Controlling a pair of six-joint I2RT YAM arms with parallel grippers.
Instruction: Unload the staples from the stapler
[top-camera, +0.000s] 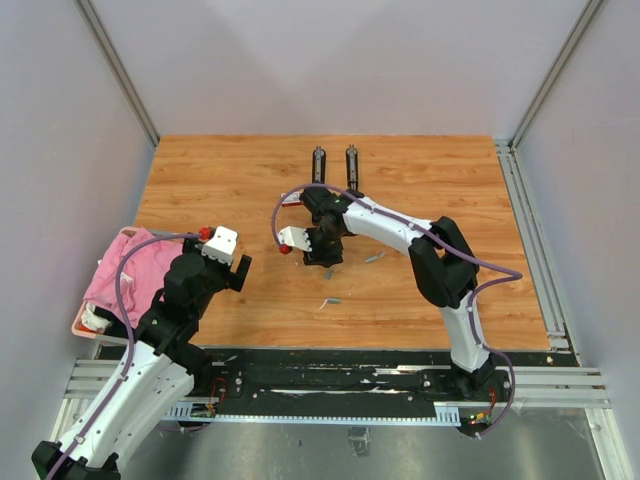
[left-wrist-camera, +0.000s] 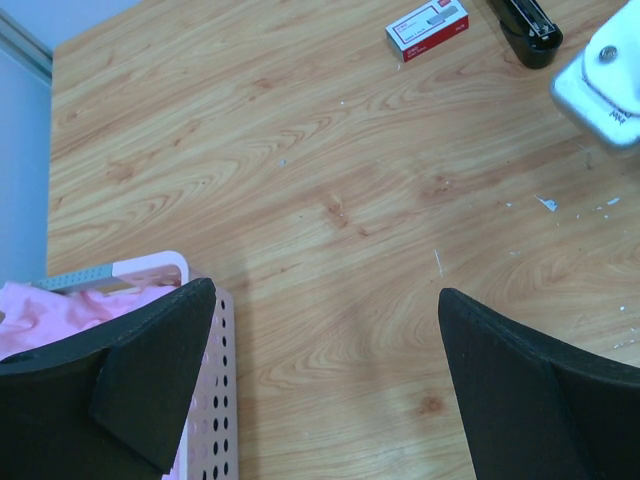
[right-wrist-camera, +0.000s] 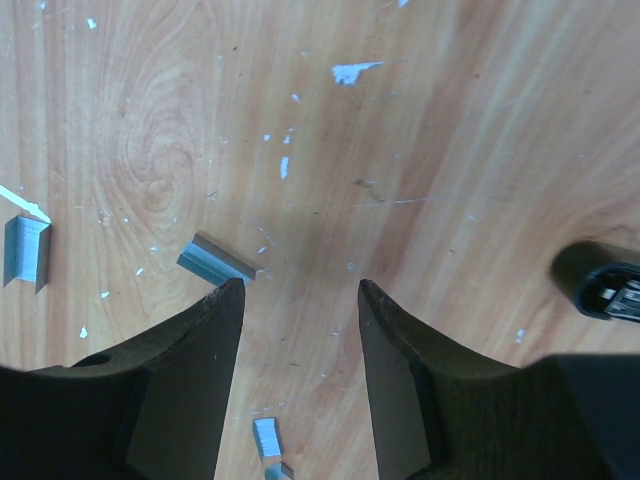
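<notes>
Two long black staplers, the left one (top-camera: 318, 168) and the right one (top-camera: 352, 168), lie side by side at the back of the table; the right arm covers their near ends. In the right wrist view, a stapler end (right-wrist-camera: 597, 282) shows at the right edge. Loose staple strips lie on the wood: a dark strip (right-wrist-camera: 216, 260) near the left fingertip, another strip (right-wrist-camera: 26, 252) at the left edge, and a small piece (right-wrist-camera: 267, 437) lower down. My right gripper is open above them, nothing between its fingers. My left gripper is also open and empty, left of the staplers.
A red-and-white staple box (left-wrist-camera: 427, 27) sits left of the staplers. The basket (left-wrist-camera: 222, 400) with pink cloth (top-camera: 135, 270) stands at the table's left edge. Another staple strip (top-camera: 331, 301) lies near the front. The table's right side is clear.
</notes>
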